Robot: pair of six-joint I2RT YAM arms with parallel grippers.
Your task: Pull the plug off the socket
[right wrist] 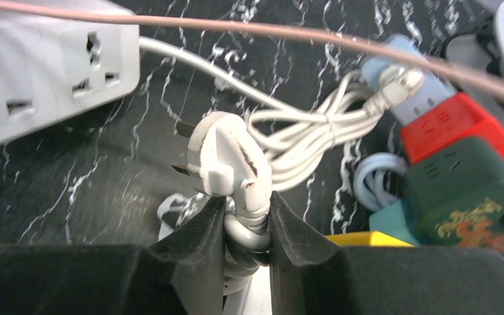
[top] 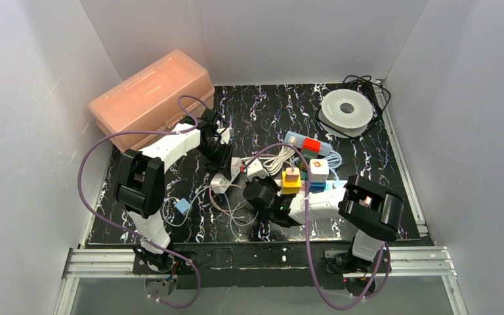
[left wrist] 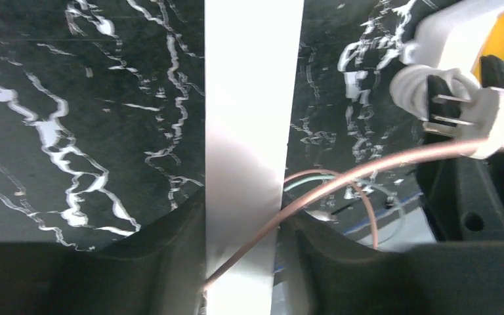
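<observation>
The white socket strip (top: 225, 180) lies under my left gripper (top: 225, 157); in the left wrist view its side (left wrist: 246, 131) runs between the blurred fingers, which grip around it. In the right wrist view its face (right wrist: 52, 79) shows empty holes. My right gripper is shut on a white plug (right wrist: 233, 157), prongs bare and pointing left, clear of the strip. The plug also shows in the left wrist view (left wrist: 479, 121), at the right, held between black fingers.
Coiled white cable (right wrist: 312, 138), red (right wrist: 456, 128), green (right wrist: 466, 190) and yellow (top: 291, 185) blocks crowd the right. A pink case (top: 151, 92) fills the back left; a white spool (top: 344, 111) sits back right. The back middle is fairly clear.
</observation>
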